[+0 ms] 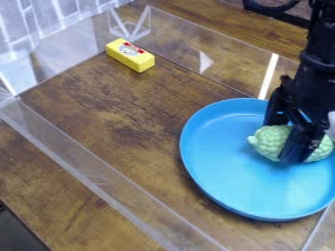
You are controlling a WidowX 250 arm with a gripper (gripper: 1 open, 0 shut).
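Note:
My black gripper (295, 127) is at the right, reaching down over a blue round plate (222, 172). A pale green, bumpy object (271, 147) lies on the plate, between and behind the gripper's fingers, which hide part of it. I cannot tell whether the fingers are closed on it.
A yellow box (131, 55) with a printed label lies at the back left of the wooden surface (105, 118). Clear plastic walls border the surface. The middle and left of the wood are otherwise bare.

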